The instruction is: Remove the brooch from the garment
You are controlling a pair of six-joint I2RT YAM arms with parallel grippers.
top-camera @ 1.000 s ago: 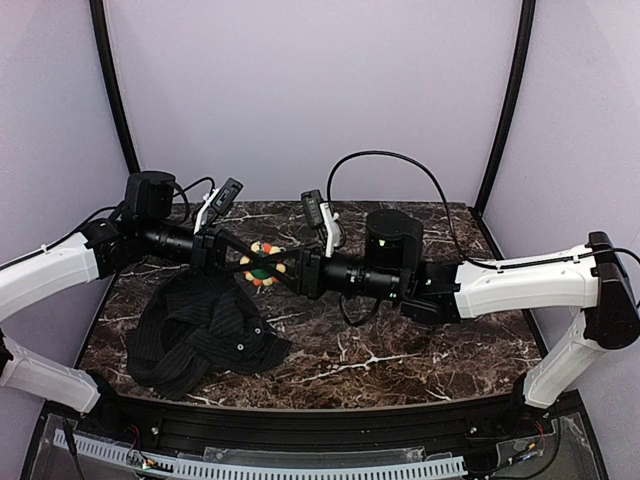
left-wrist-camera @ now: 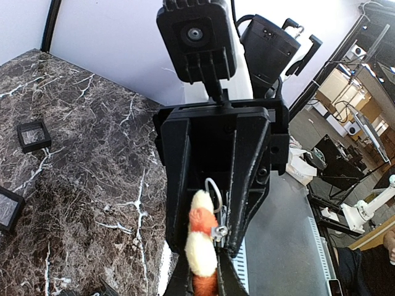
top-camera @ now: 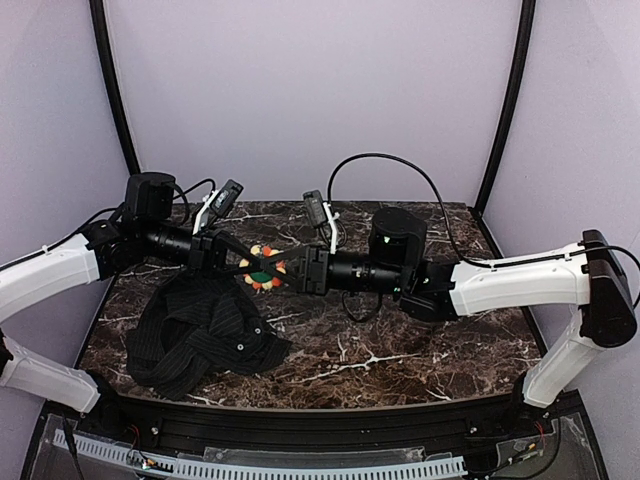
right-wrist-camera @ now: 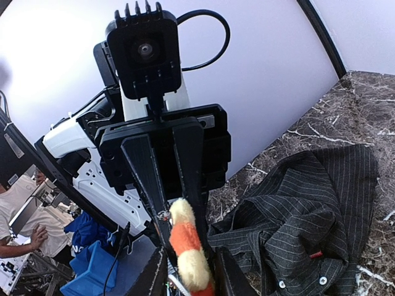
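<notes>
The brooch point(top-camera: 262, 278), a fluffy flower of orange and cream petals with a green middle, is held in the air between both grippers, clear of the garment's visible folds. My left gripper point(top-camera: 250, 262) is shut on it from the left, my right gripper point(top-camera: 282, 266) shut on it from the right. In the wrist views the brooch point(left-wrist-camera: 202, 246) point(right-wrist-camera: 191, 259) shows edge-on with a metal pin at its side. The dark pinstriped garment point(top-camera: 205, 335) point(right-wrist-camera: 308, 222) lies crumpled on the left of the marble table, below the grippers.
The marble table point(top-camera: 420, 355) is bare at the right under my right arm and at the back, except for two small black square frames. Small black square frames point(left-wrist-camera: 34, 135) appear on the table in the left wrist view. Walls enclose the table at back and sides.
My right arm has shifted very slightly; both grippers still hold the brooch in the same place. The garment looks unchanged.
</notes>
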